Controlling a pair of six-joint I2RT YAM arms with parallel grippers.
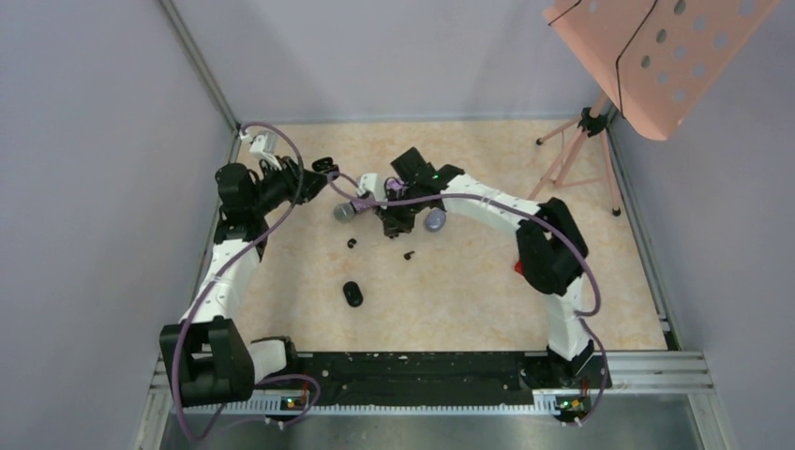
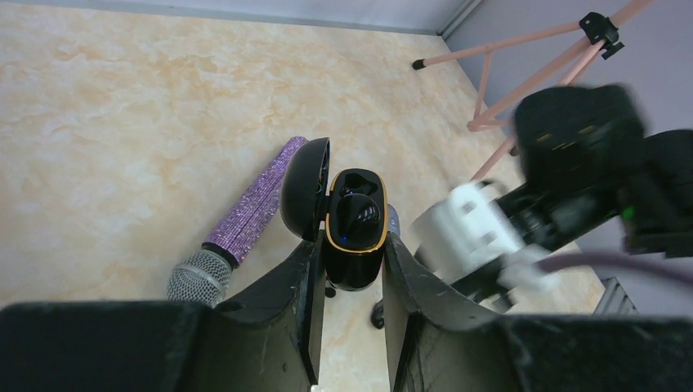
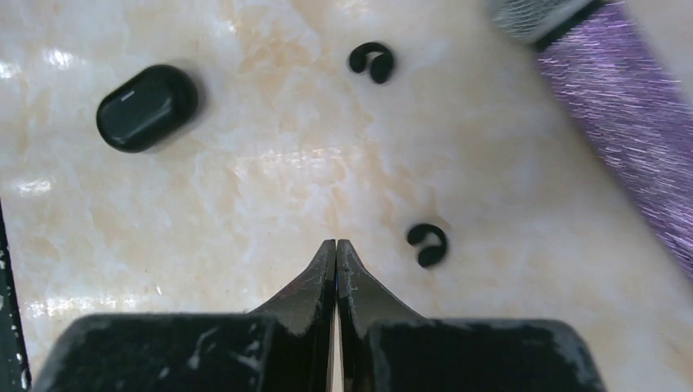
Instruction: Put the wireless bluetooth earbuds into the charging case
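Observation:
A black charging case (image 2: 358, 210) with its lid up is held by my left gripper, raised at the back left of the table in the top view. Its interior looks dark and glossy. Two small black earbuds (image 3: 372, 62) (image 3: 427, 245) rest on the table, apart from each other. My right gripper is shut with nothing between its fingers, just beside the nearer earbud in the right wrist view and apparently above the table. Both earbuds also show in the top view, below the right gripper (image 1: 395, 231).
A closed black oval case (image 1: 352, 294) lies toward the front. A purple microphone (image 2: 249, 205) lies behind the earbuds, with a bluish rounded object (image 1: 435, 220) nearby. A pink tripod (image 1: 572, 155) stands at the right back. Open table surrounds the front middle.

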